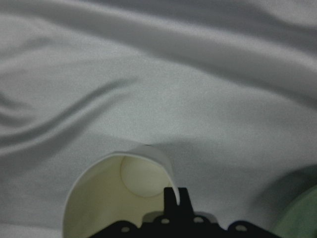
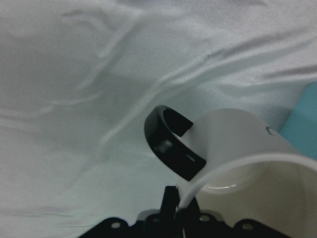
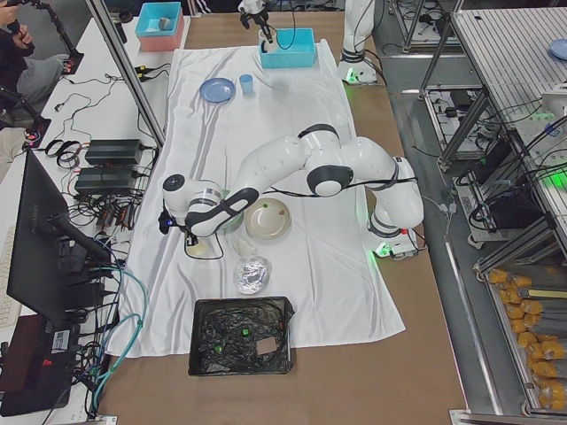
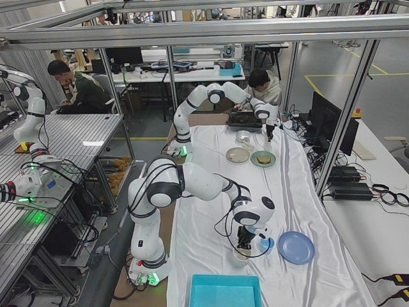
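My left gripper is shut on the rim of a cream cup [image 1: 109, 198], beside the green plate [image 1: 299, 213]. In the right wrist view my right gripper is shut on the rim of a white mug [image 2: 233, 134] with a black handle [image 2: 166, 148]. In the camera right view that mug [image 4: 241, 256] is beside a blue cup [image 4: 267, 245], just short of the turquoise bin [image 4: 223, 281].
A blue plate [image 4: 296, 248] lies right of the blue cup. The beige plate [image 3: 267, 221], a foil-covered item [image 3: 252, 274] and a black lined tray [image 3: 239, 359] occupy the other end. The cloth's middle is largely clear.
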